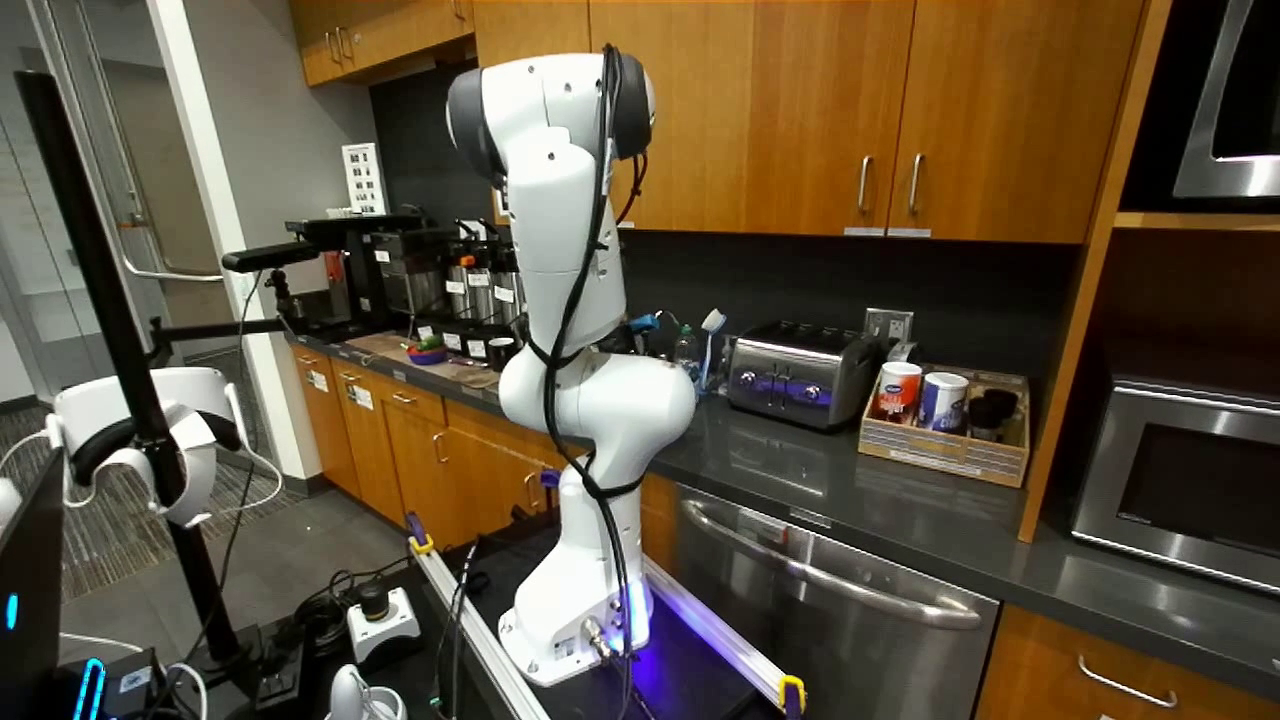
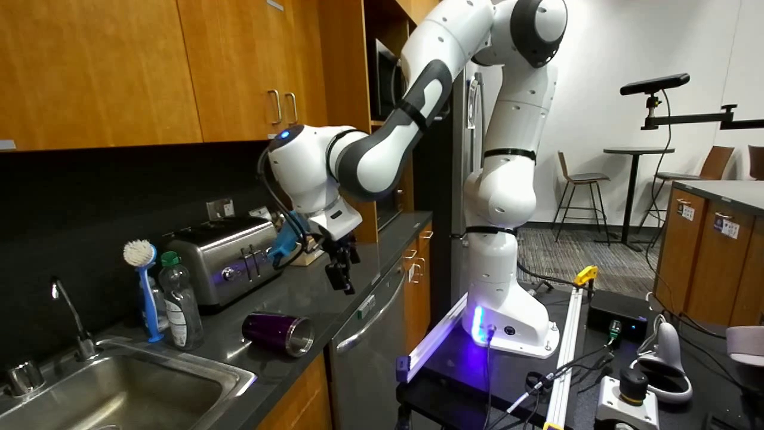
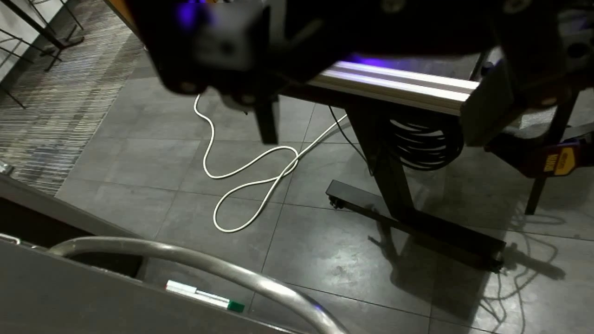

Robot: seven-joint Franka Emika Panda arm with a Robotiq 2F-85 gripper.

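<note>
My gripper (image 2: 342, 272) hangs above the dark counter (image 2: 315, 297), in front of the toaster and up and to the right of a purple metallic cup (image 2: 277, 333) in exterior view 2. The cup lies on its side, its silver-rimmed mouth facing the counter's front edge. In the wrist view the gripper stands open, its fingers (image 3: 267, 121) wide apart with only floor and the arm's stand showing between them. Exterior view 1 has the gripper hidden behind the arm.
A silver toaster (image 2: 225, 261), a green-capped bottle (image 2: 181, 304) and a blue-handled brush (image 2: 148, 286) line the counter's back. The sink (image 2: 143, 390) is left of the cup. A box (image 1: 945, 438) of canisters stands right of the toaster. The dishwasher handle (image 1: 828, 576) juts out below.
</note>
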